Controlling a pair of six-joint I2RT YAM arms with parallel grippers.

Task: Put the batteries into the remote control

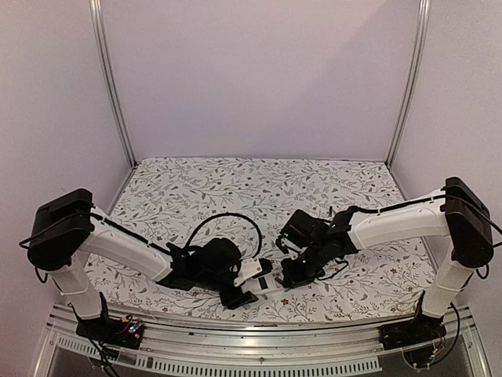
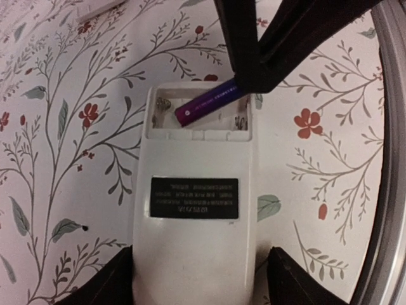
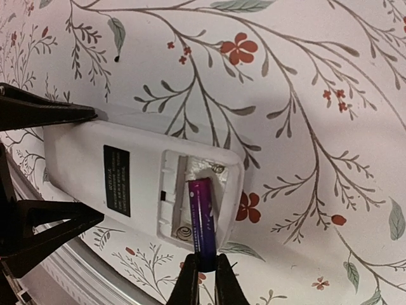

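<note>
The white remote control [image 2: 193,254] lies back side up on the table, its battery compartment uncovered. A purple-and-dark battery [image 3: 202,216] slants over that compartment, one end low inside between the metal contacts, the other raised past the rim. My right gripper is shut on the raised end. Around the remote's other end stand the fingers of my left gripper, partly open; in the left wrist view a narrow gap shows beside the right-hand finger [image 2: 288,279]. From above, both grippers [image 1: 249,292] largely cover the remote.
A white piece [image 2: 95,7] lies on the flower-patterned cloth at the upper left of the left wrist view. The metal table edge [image 2: 374,190] runs close by the remote. Behind the arms the tabletop [image 1: 259,184] is clear.
</note>
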